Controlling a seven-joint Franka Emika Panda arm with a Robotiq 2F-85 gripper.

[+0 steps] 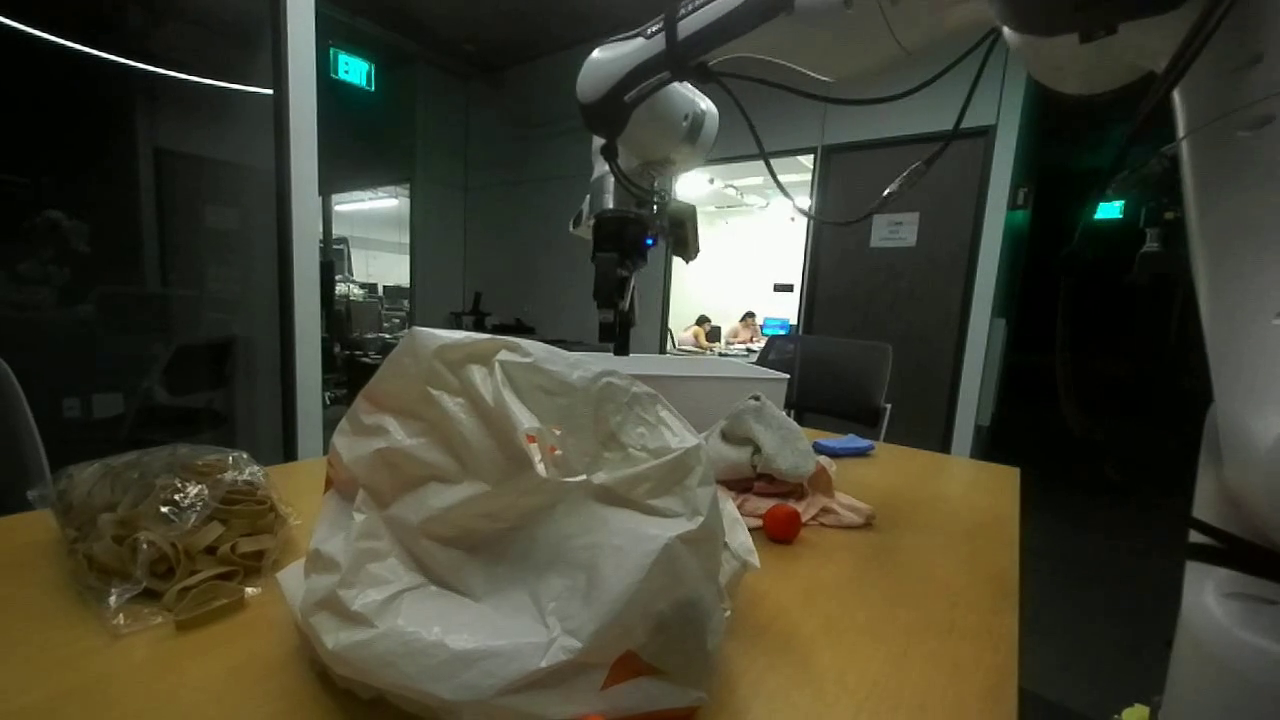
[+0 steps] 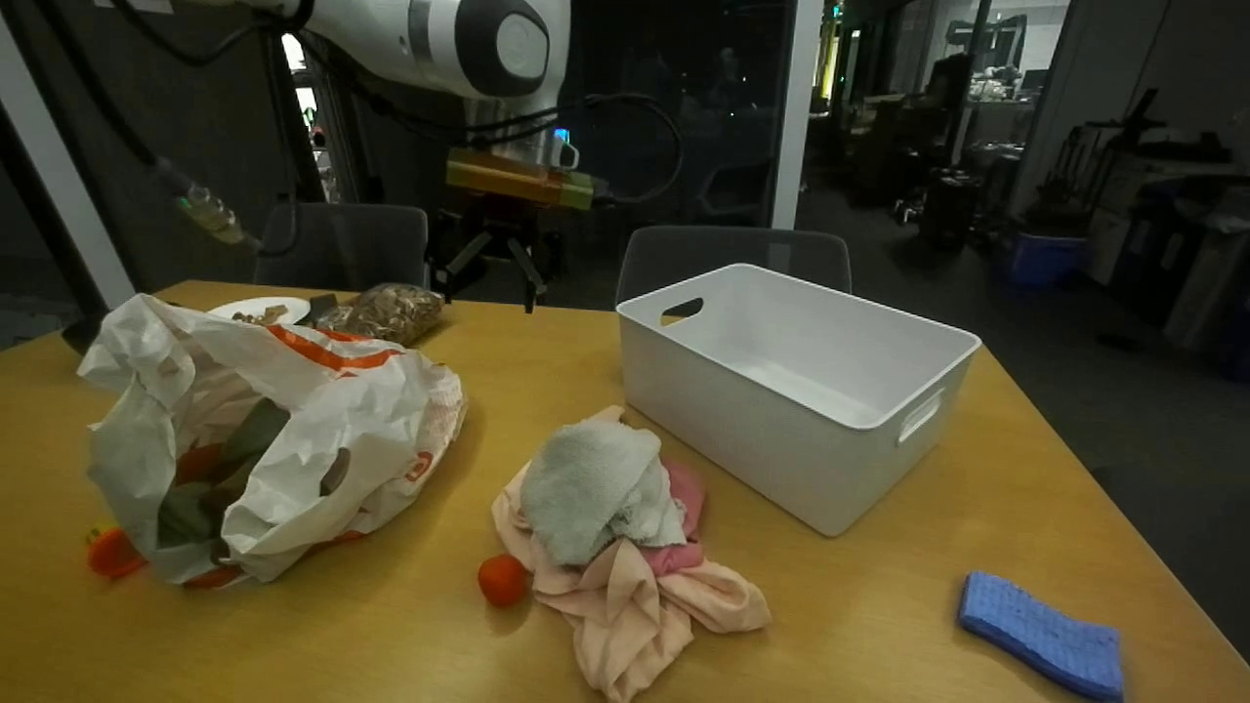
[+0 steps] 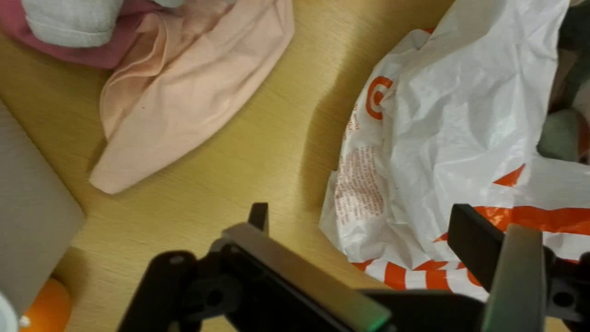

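High above the table, my gripper stands open, its fingertips well apart and nothing between them. A white plastic bag with red-orange print lies on its side, its mouth showing dark green and red contents. In the wrist view the bag shows above and to the right of the gripper. A pile of cloths holds a grey cloth on top of a peach cloth and a pink one. Beside the pile is a small red ball-like object. A white bin appears empty where its inside shows.
A blue folded cloth or sponge lies near the table edge. Behind the bag are a clear bag of tan loops and a white plate. An orange round object sits by the bin. Bare table separates bag and cloths.
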